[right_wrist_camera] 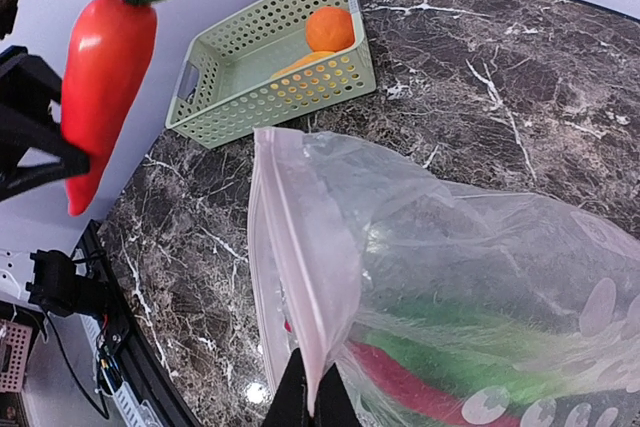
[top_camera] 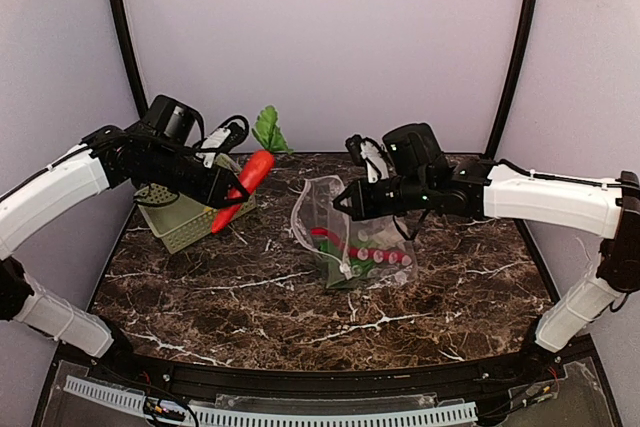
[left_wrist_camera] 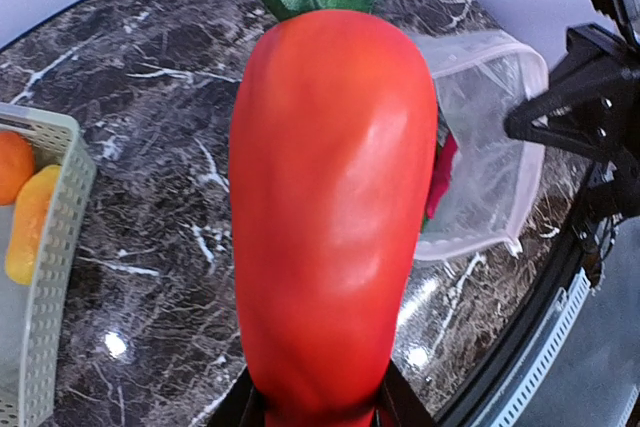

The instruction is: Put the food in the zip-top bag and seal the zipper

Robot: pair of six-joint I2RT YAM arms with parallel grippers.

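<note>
A red carrot with green leaves is gripped in the air by my left gripper, above the right part of the basket. Up close, the carrot fills the middle of the left wrist view. The clear zip top bag stands on the table with its mouth open to the left. Inside the bag lies something red and green. My right gripper is shut on the bag's rim, holding that edge up. In the left wrist view the bag's opening lies right of the carrot.
A pale green basket stands at the left, partly under my left arm. An orange and a yellow-orange food are in it. Bare marble tabletop lies between basket and bag.
</note>
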